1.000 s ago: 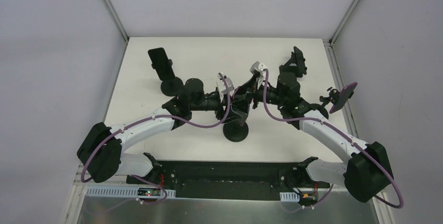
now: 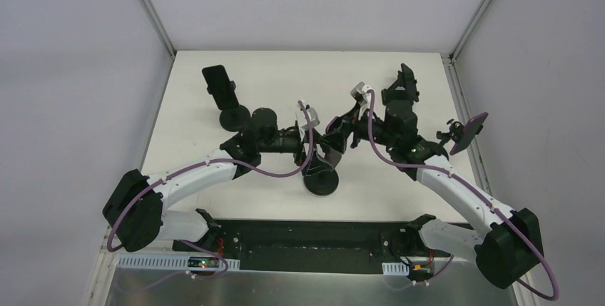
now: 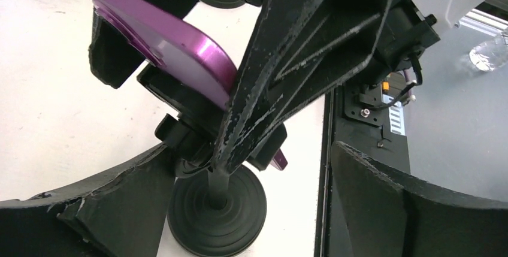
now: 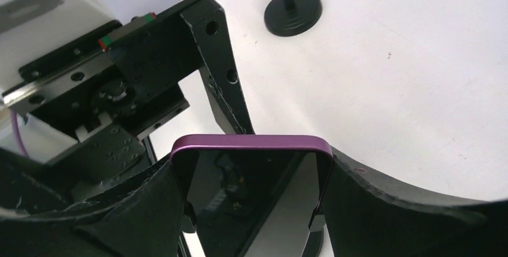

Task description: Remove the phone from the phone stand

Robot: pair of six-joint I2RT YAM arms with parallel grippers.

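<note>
A purple-edged phone (image 3: 174, 41) (image 4: 250, 203) sits in the holder of the middle phone stand (image 3: 218, 215), whose round base shows below the grippers in the top view (image 2: 321, 185). My left gripper (image 2: 310, 153) stands open at the holder, its fingers wide apart in the left wrist view. My right gripper (image 2: 339, 135) is at the upper part of the phone; in the right wrist view its fingers flank both sides of the phone, part open, and whether they grip it is unclear. Much of the phone is hidden by both grippers from above.
Another phone on a stand (image 2: 220, 88) stands at the back left. More stands with phones are at the back right (image 2: 403, 85) and right edge (image 2: 465, 135). The front left and back middle of the table are clear.
My right gripper and arm shifted slightly right over the last second. The left arm is nearly still.
</note>
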